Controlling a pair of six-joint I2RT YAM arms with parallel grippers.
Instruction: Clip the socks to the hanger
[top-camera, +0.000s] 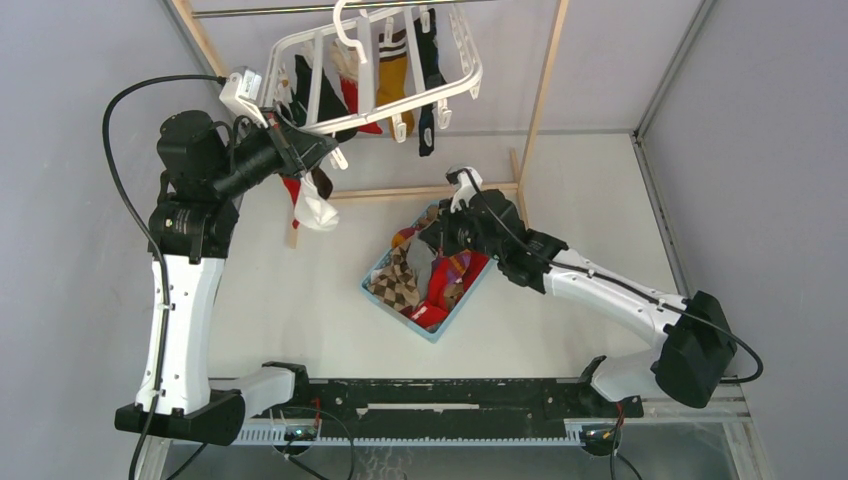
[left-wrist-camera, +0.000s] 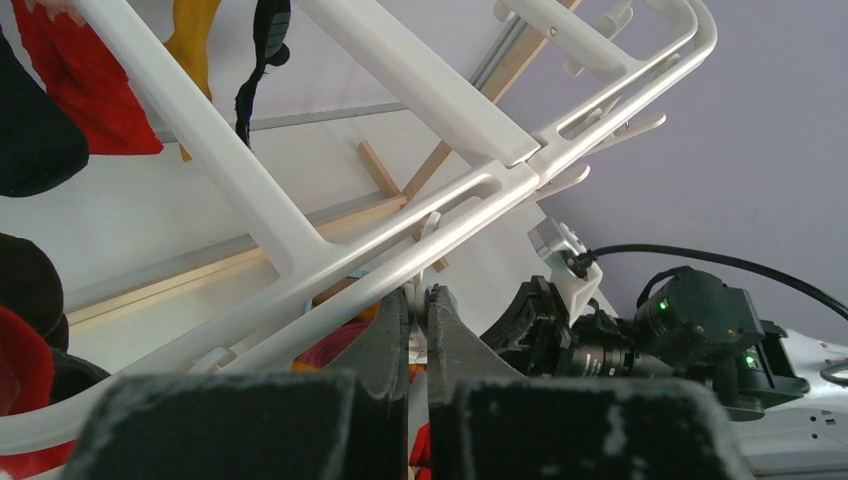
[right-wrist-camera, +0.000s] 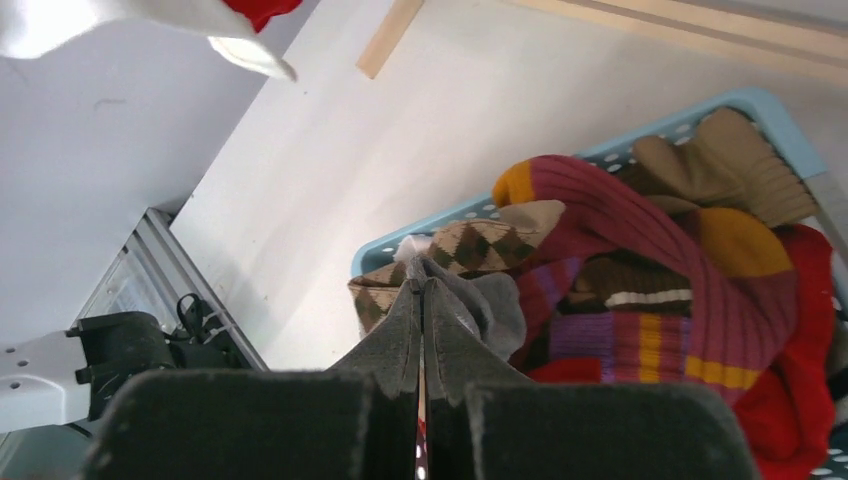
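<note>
At the front rail of the white hanger (top-camera: 415, 101), my left gripper is shut, with the thin white lever of a clip (left-wrist-camera: 413, 303) between its fingertips. A grey sock (right-wrist-camera: 492, 306) is pinched at the tips of my right gripper, which is shut on it; from above, the grey cloth (top-camera: 421, 264) hangs over the box of socks. Several socks hang from the hanger's clips, among them a mustard one (top-camera: 393, 70), a dark one (top-camera: 427, 80) and a white one (top-camera: 315, 207).
A blue box (top-camera: 434, 337) full of mixed socks, including a brown checkered one (top-camera: 395, 284), stands on the white floor. Wooden rack posts (top-camera: 546, 85) frame the hanger. Floor to the left and right of the box is clear.
</note>
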